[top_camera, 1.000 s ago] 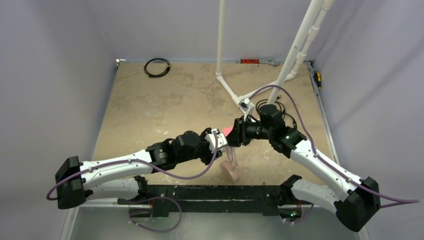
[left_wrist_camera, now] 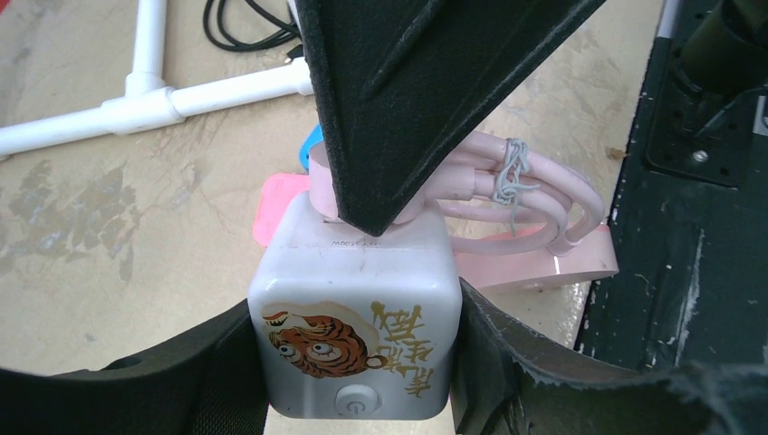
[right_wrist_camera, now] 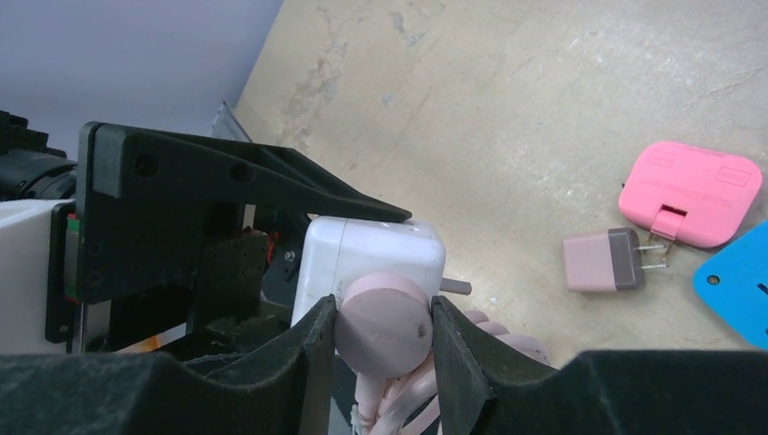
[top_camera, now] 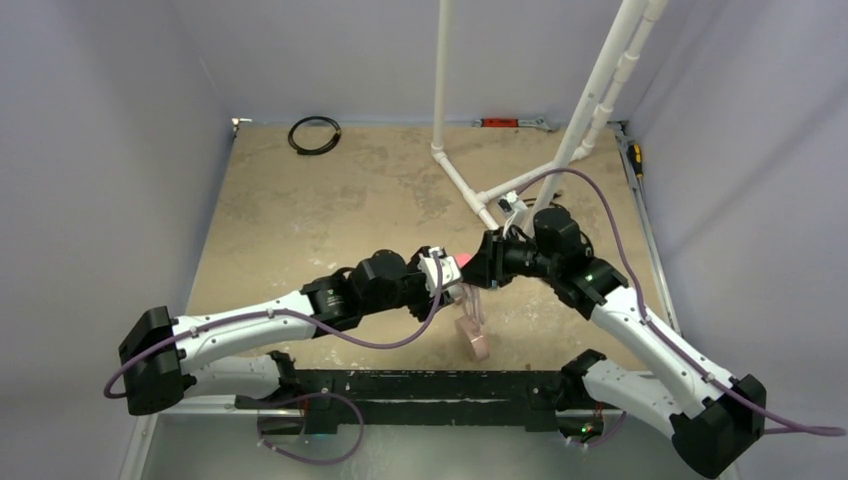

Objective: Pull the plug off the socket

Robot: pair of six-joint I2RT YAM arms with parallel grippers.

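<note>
In the left wrist view, my left gripper is shut on a white socket block (left_wrist_camera: 398,272) with a tiger print and a power button. Against the block's far face sits a pink round plug (right_wrist_camera: 384,337), with no gap showing. My right gripper has one finger (right_wrist_camera: 317,358) on each side of the plug, touching it or nearly so; whether they press on it does not show. In the left wrist view, a right finger (left_wrist_camera: 389,109) hides much of the plug. The plug's pink cord (left_wrist_camera: 543,177) is looped and tied.
On the board lie a pink adapter (right_wrist_camera: 697,193), a small pink-and-grey charger (right_wrist_camera: 598,263) and a blue one (right_wrist_camera: 743,281). A pink block (top_camera: 472,338) hangs by the cord. White pipes (top_camera: 460,185) stand behind the right arm. The board's left side is clear except for a coil of black cable at the back.
Over the last second both grippers have shifted slightly right and toward the back together. The hanging pink block has moved right with them.
</note>
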